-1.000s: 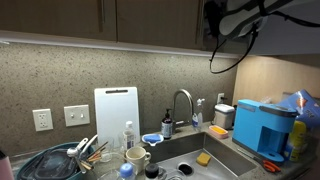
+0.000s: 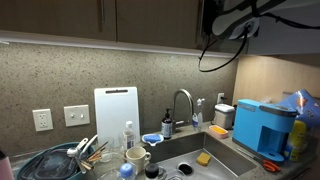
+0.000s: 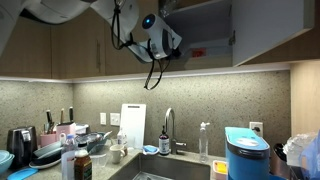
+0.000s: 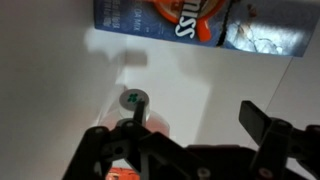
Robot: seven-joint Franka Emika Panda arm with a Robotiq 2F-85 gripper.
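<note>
In the wrist view my gripper is open, its dark fingers spread wide. A pale, translucent container with a small green mark on its round top sits by the left finger, partly hidden behind it. Beyond the fingers, at the top of that view, lies a box with blue and orange print. A red-orange patterned item shows at the lower edge. From exterior view 2, the gripper end of the arm reaches into the open upper cabinet; the fingertips are too small to make out there.
An open cabinet door hangs to the right of the arm. Orange packaging shows on the shelf. Below are the sink, faucet, blue coffee machine and several counter items.
In exterior view 1, the arm's end and its hanging cable have shifted slightly left and down from a second ago. Counter items have stayed put.
</note>
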